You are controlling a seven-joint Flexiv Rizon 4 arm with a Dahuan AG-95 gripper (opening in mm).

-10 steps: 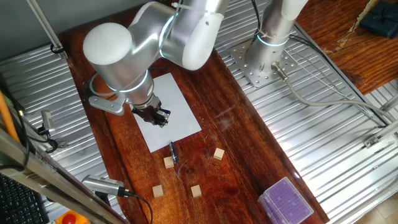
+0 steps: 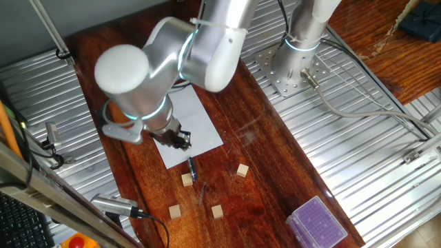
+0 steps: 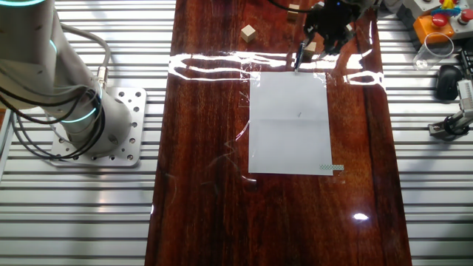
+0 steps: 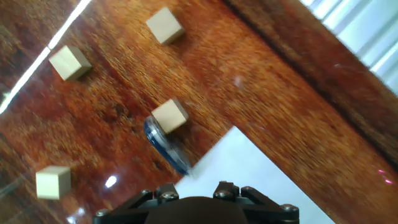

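A dark blue pen (image 4: 165, 147) lies on the table, one end against one wooden block (image 4: 170, 116) and its other end at the edge of the white paper (image 4: 249, 171). My gripper is open, its two fingertips apart with nothing seen between them. In exterior view 1 the gripper (image 2: 182, 140) hangs over the paper's near part, short of the pen (image 2: 192, 169). Exterior view 2 shows the pen (image 3: 300, 55) at the paper's far edge, beside the dark gripper.
Three more wooden blocks lie apart on the table: one block (image 2: 242, 170), another block (image 2: 175, 211) and a third block (image 2: 218, 211). A purple box (image 2: 318, 224) stands near the table's edge. A camera-like device (image 2: 114, 204) with a cable sits at the opposite edge.
The gripper has moved a little across the paper toward the pen in the last second, and the arm has shifted with it. Pen, blocks and paper stay where they were.
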